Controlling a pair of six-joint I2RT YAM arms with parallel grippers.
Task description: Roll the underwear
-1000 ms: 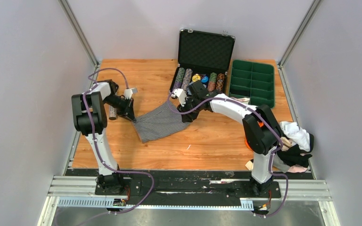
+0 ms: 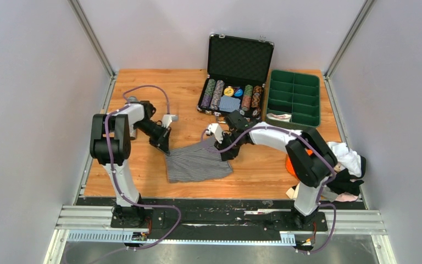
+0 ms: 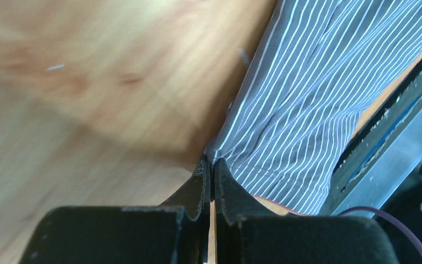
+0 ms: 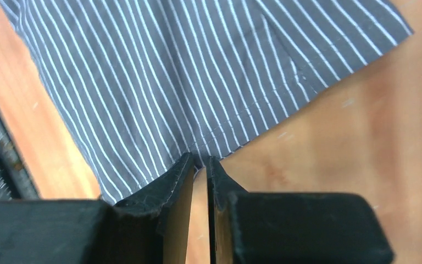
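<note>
Grey underwear with thin white stripes lies spread out on the wooden table, fairly flat with a few folds. At its far left corner, my left gripper is shut on the cloth; in the left wrist view the fabric bunches into the closed fingertips. Over the right side of the garment stands my right gripper. From the right wrist, its fingertips show a narrow gap at the edge of the striped cloth. Whether they touch the fabric I cannot tell.
Behind the garment stands an open black case holding poker chips and cards. A green divided box sits at the back right. Clothes are heaped at the right edge. Bare table shows front right.
The left has shifted right and slightly frontward, and the underwear has shifted and turned with its corner.
</note>
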